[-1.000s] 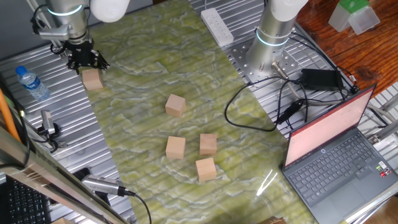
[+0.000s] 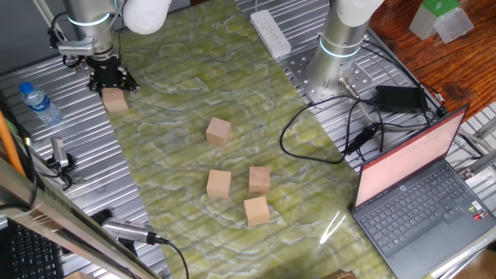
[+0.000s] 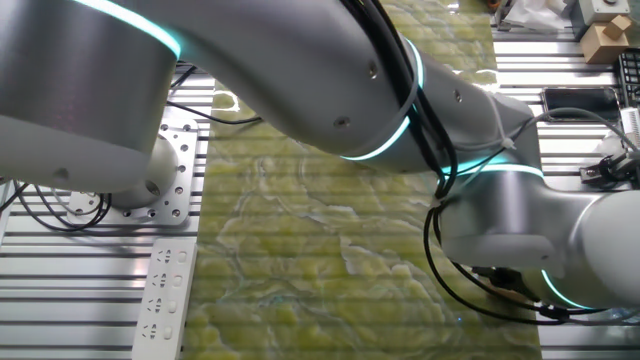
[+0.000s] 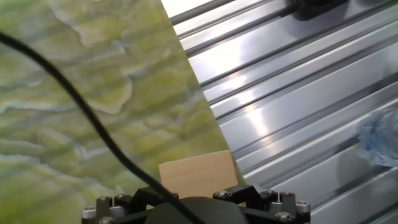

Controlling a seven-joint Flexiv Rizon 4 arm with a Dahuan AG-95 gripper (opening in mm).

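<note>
At the far left edge of the green marbled mat, a wooden block [image 2: 115,100] sits right under my gripper [image 2: 114,87]. The fingers look spread open, one finger toward each side of the block; contact with it cannot be made out. In the wrist view the same block [image 4: 198,174] shows beyond the gripper, its lower part covered by the gripper body. Elsewhere on the mat lie a single block [image 2: 218,131] near the middle, and a group of a left block [image 2: 218,184], a right block [image 2: 259,179] and a front block [image 2: 256,211].
A water bottle [image 2: 40,104] lies on the slatted metal table left of the gripper. The laptop [image 2: 422,194] and a looped black cable [image 2: 288,132] occupy the right side. Mat [image 2: 182,85] between the gripper and the middle block is bare. A power strip [image 2: 270,34] lies behind.
Over the last second my gripper has shifted slightly right and down toward the block at the mat's edge. The blocks have stayed where they were.
</note>
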